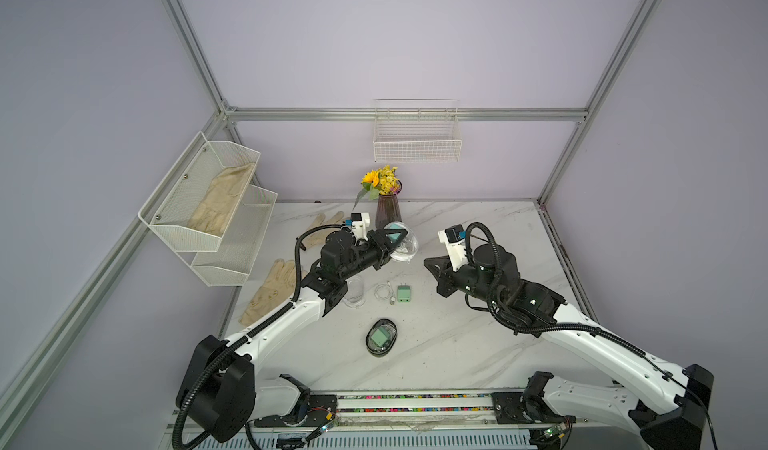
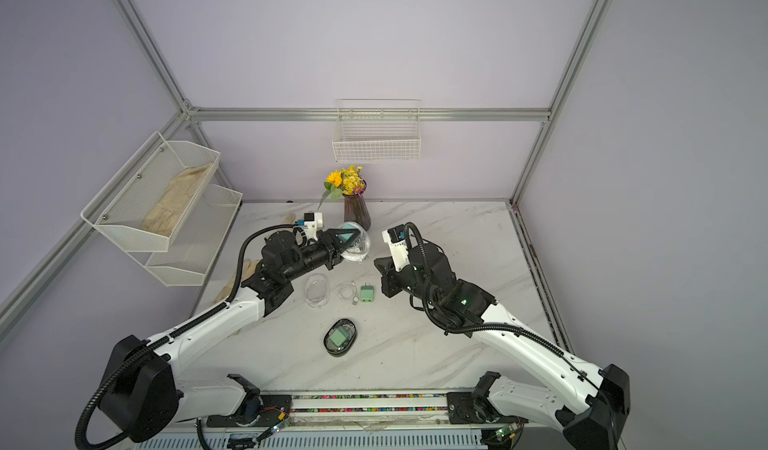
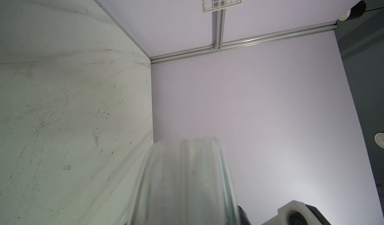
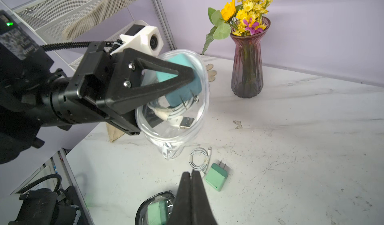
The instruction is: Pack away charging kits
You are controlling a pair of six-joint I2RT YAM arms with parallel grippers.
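My left gripper (image 1: 400, 237) is shut on the wall of a clear round-edged case (image 4: 172, 139), held tilted above the table. Inside the case lie a teal charger (image 4: 184, 93) with prongs and a coiled white cable (image 4: 176, 113). To the right of it, my right gripper hangs apart from the case, its fingers nearly together and nothing visible between them. On the table below rest a green charger (image 4: 216, 177) and a coiled white cable (image 4: 198, 157). Nearer the front is a black-rimmed case (image 2: 340, 350) with a green charger inside. An empty-looking clear case (image 2: 317, 290) lies left of the cable.
A vase of flowers (image 4: 247, 68) stands at the back, close beyond the held case. Work gloves (image 1: 272, 291) lie at the left. A two-tier white shelf (image 1: 232, 242) hangs on the left wall and a wire basket (image 1: 417, 149) at the back. The table's right side is clear.
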